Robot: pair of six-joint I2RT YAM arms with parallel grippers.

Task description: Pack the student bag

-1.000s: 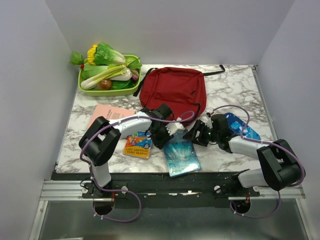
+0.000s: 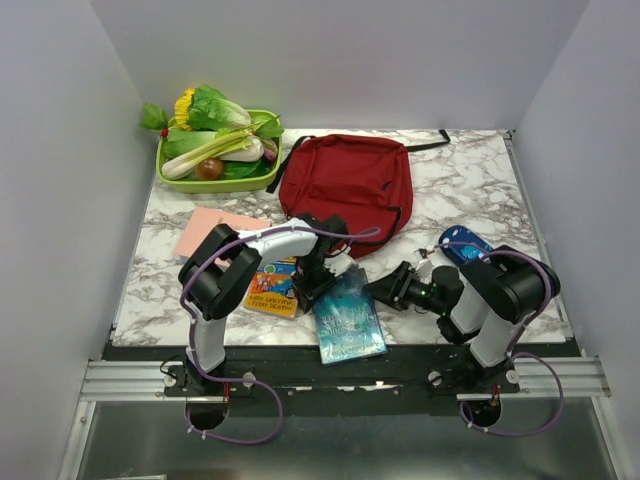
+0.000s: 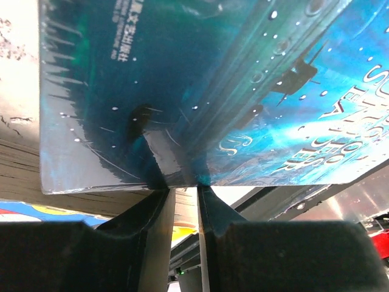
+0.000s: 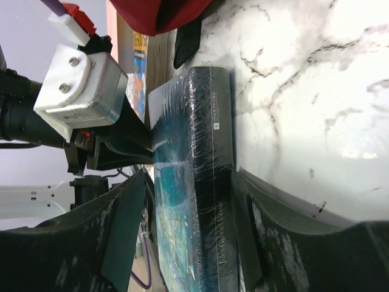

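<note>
A teal book (image 2: 349, 318) lies at the table's front edge, below the red bag (image 2: 350, 185). At its left edge sits my left gripper (image 2: 316, 300). In the left wrist view that gripper has a narrow gap between its fingers, and the cover (image 3: 182, 109) fills the space beyond the tips; nothing shows gripped. My right gripper stands open around the book's dark spine (image 4: 213, 158), one finger at each side. The left arm's tip reaches the book's left side there.
An orange-and-blue book (image 2: 272, 290) lies partly under the left arm, with a pink booklet (image 2: 205, 225) behind it. A blue case (image 2: 465, 243) is right, partly hidden by the right arm. A green vegetable basket (image 2: 270, 185) stands back left. Marble is clear at right rear.
The teal book has shifted left and slightly towards the front edge, turning a little. My right arm has moved left and forward with it. The left gripper has shifted slightly.
</note>
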